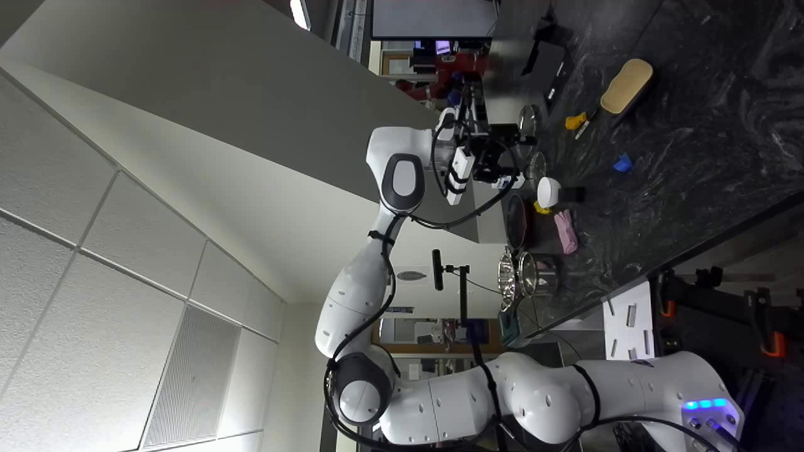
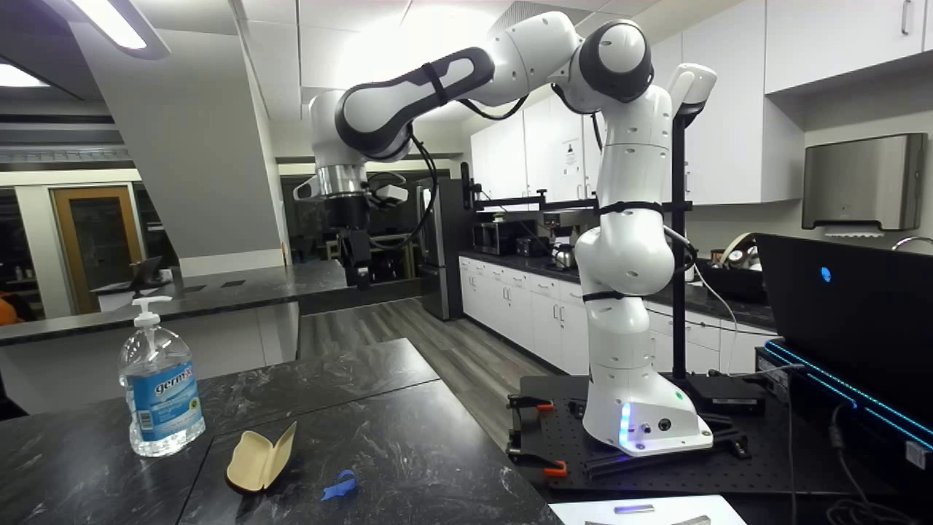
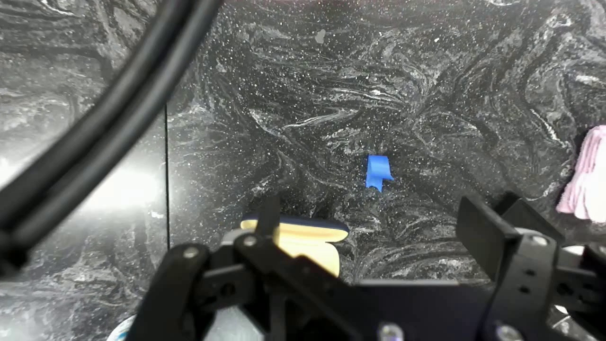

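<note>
My gripper stands open, its two fingers wide apart and nothing between them. It hangs well above the dark marbled counter. In the wrist view a small curled blue piece [image 3: 378,172] lies on the counter, just beyond the gap between the fingertips. An open case with a tan lining [image 3: 311,230] is partly hidden behind the left finger. At the right edge is a pink cloth-like bundle [image 3: 591,176]. The second exterior view shows the open case [image 2: 259,459] beside the blue piece [image 2: 339,484], with the gripper [image 2: 360,271] high behind them.
A clear pump bottle [image 2: 165,394] stands near the case. The first exterior view, turned sideways, shows a white cup [image 1: 548,192], a yellow-handled tool [image 1: 576,121], a dark pan [image 1: 517,221] and a metal pot [image 1: 527,274]. Counter around the blue piece is otherwise bare.
</note>
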